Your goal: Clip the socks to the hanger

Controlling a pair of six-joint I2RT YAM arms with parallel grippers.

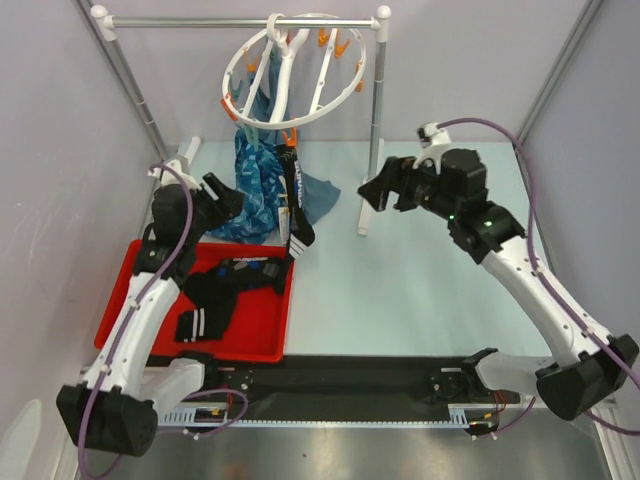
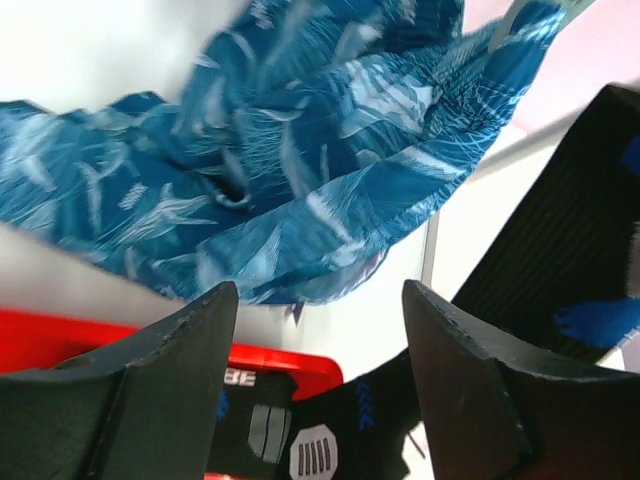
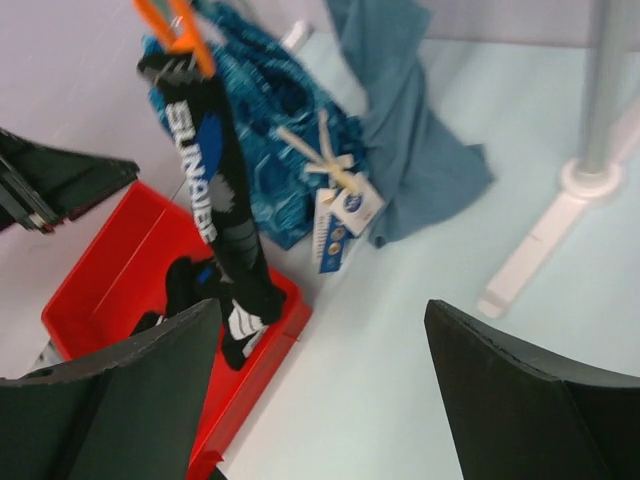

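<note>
A white round hanger (image 1: 340,112) with orange and teal clips hangs from the metal rod. From its front orange clip (image 3: 185,38) a black sock (image 1: 294,200) dangles, its striped end down. Loose black socks (image 1: 222,290) lie in the red tray (image 1: 282,340). My left gripper (image 1: 232,196) is above the tray's back part, beside the hung cloth; its fingers (image 2: 170,390) stand apart with nothing seen held. Right of the hanging sock, my right gripper (image 1: 380,193) hovers clear of everything, fingers (image 3: 510,390) wide apart and empty.
Blue patterned cloth (image 1: 258,190) and a plainer blue-grey cloth (image 1: 322,198) hang behind the sock. The rack's right post (image 1: 377,110) and its white foot (image 1: 364,218) stand near my right gripper. The pale table (image 1: 440,290) is bare on the right.
</note>
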